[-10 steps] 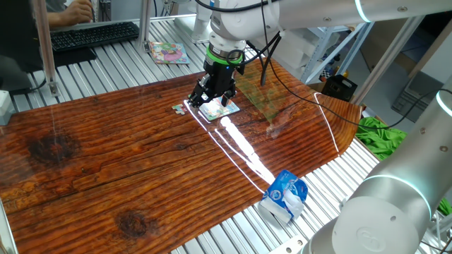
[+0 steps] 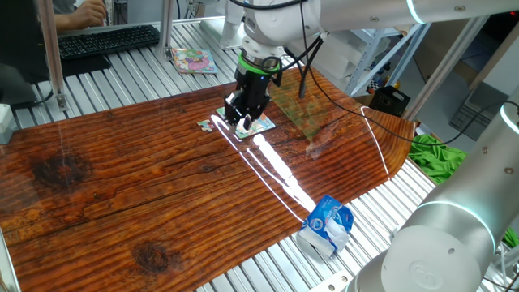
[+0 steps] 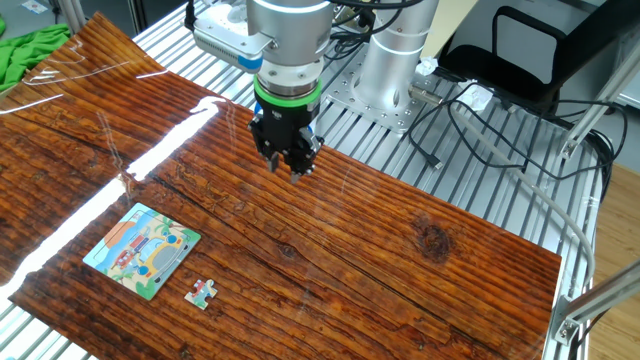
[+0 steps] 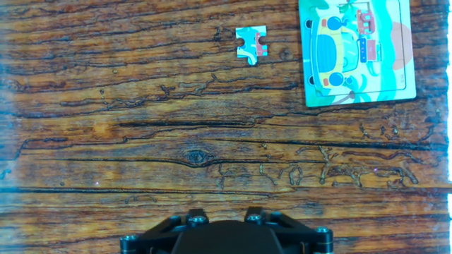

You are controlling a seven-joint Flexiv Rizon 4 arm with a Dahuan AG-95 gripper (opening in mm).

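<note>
A small jigsaw piece (image 3: 201, 293) lies flat on the wooden tabletop, close to the puzzle board (image 3: 142, 250) with a yellow car picture but apart from it. Both show in the wrist view, the piece (image 4: 252, 44) at the top middle and the board (image 4: 359, 53) at the top right. My gripper (image 3: 284, 171) hangs above the table, away from both. Its two fingertips stand apart with only bare wood visible around them, so it is open and empty. In exterior view 1 the gripper (image 2: 238, 123) covers part of the board (image 2: 261, 126).
A blue tissue pack (image 2: 327, 224) lies at the table's edge. Another picture board (image 2: 194, 61) rests on the slatted metal frame behind, near a keyboard (image 2: 109, 42) and a person's hand (image 2: 91, 13). Much of the wooden tabletop (image 2: 122, 186) is clear.
In exterior view 1 my gripper's fingertips have shifted slightly right and down, with a changed tilt. The jigsaw piece and the board have stayed where they were.
</note>
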